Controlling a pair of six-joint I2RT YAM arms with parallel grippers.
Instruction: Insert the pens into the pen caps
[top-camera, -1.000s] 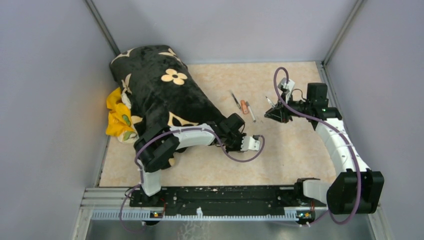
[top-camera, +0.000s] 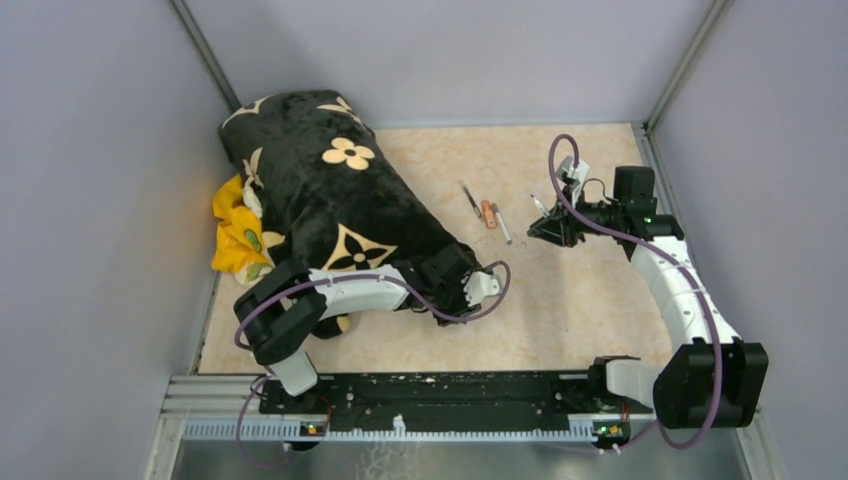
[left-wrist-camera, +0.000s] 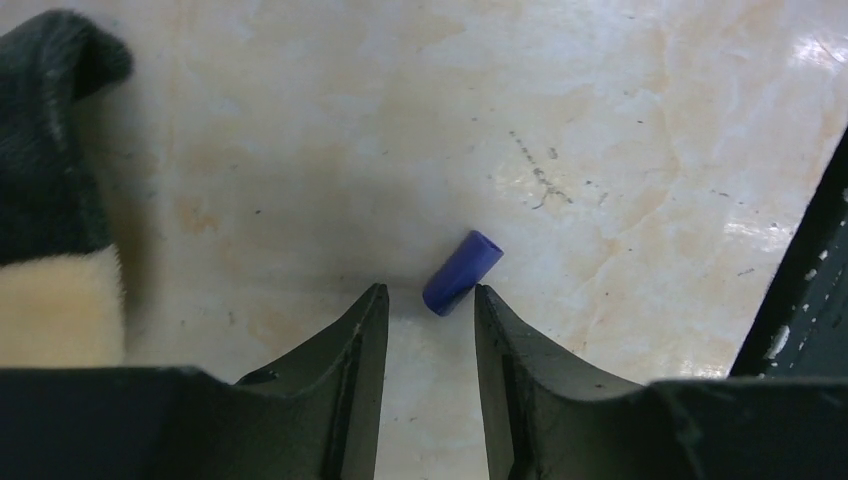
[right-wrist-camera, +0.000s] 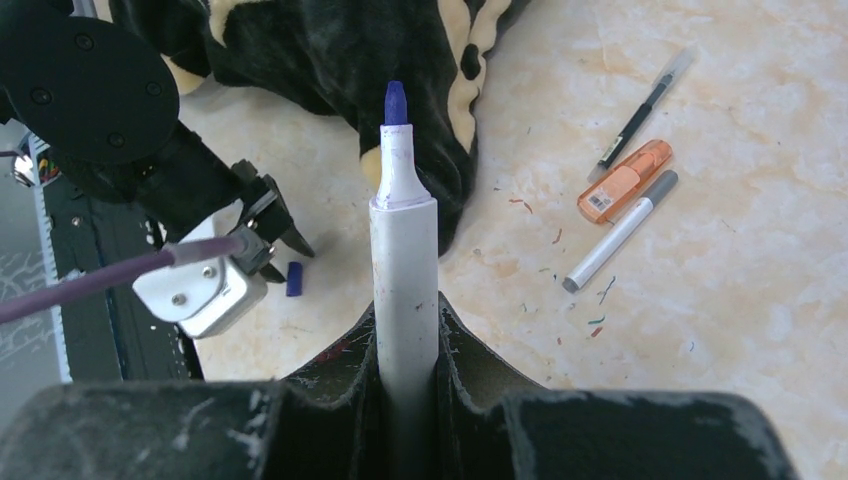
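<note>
A short blue pen cap (left-wrist-camera: 463, 272) lies slanted on the table in the left wrist view, its far end tipped to the right. My left gripper stands open over it, and the cap's near end is between the fingertips, closer to the right one. From the right wrist view, the same cap (right-wrist-camera: 294, 279) shows just beside the left fingers. My right gripper is shut on a white pen (right-wrist-camera: 405, 255), whose bare blue tip (right-wrist-camera: 396, 104) points away from the fingers. The top view hides the cap under the left arm.
A dark pen (right-wrist-camera: 634, 122), an orange bottle (right-wrist-camera: 625, 180) and a grey-capped white marker (right-wrist-camera: 622, 230) lie together at mid-table. A dark patterned blanket (top-camera: 300, 170) covers the left side, close to the left arm. Bare table (top-camera: 530, 310) lies between the arms.
My left gripper has moved left and toward the front edge. My right gripper still grips the white pen, unmoved.
</note>
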